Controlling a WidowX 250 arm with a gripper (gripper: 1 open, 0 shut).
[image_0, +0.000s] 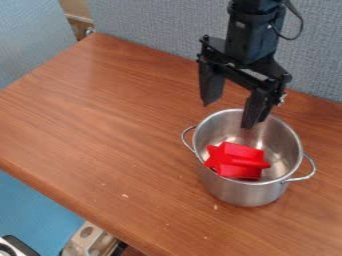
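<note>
A silver metal pot (241, 193) with two loop handles stands at the right of the wooden table. Inside it lies a red object (238, 160), seemingly blocky, resting on the pot's floor. My black gripper (233, 105) hangs above the pot's back part, higher than the red object and apart from it. Its two fingers are spread wide, with nothing seen between them.
The left and middle of the wooden table (100, 125) are bare. A grey textured wall (160, 40) runs along the back. A blue surface shows beyond the table's front left edge.
</note>
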